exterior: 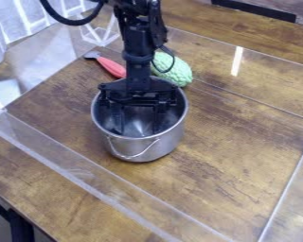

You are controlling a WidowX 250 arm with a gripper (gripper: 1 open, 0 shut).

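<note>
A steel pot (141, 144) with a wire handle stands on the wooden table (230, 161). My black gripper (137, 115) reaches down into it from above, its fingers inside or at the rim. The fingers are dark against the pot's interior, so their opening and anything between them are unclear. Behind the pot lie a pale green cabbage-like object (180, 72) and a red-handled utensil (110, 68), partly hidden by my arm.
Clear acrylic sheets or strips (65, 151) run along the table's left and front, with another at the right. The wooden surface right of the pot is free.
</note>
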